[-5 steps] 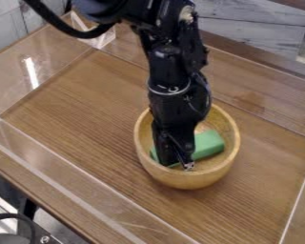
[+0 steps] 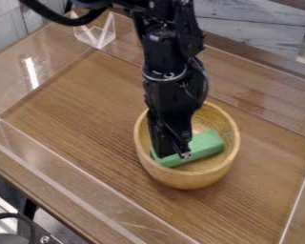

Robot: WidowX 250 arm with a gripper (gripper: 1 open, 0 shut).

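Observation:
A tan bowl (image 2: 209,173) stands right of centre on the wooden table, with a green block (image 2: 206,145) lying inside it. My black gripper (image 2: 177,151) reaches down from the top into the left part of the bowl, its tips over the left end of the block. The gripper looks shut; whether anything is between its fingertips is hard to see.
The wooden table (image 2: 72,124) is clear to the left and right of the bowl. A clear plastic piece (image 2: 96,30) is at the back left, with cables at the near left corner.
The gripper has risen slightly, so its tips sit higher in the bowl. The bowl and block look almost unmoved.

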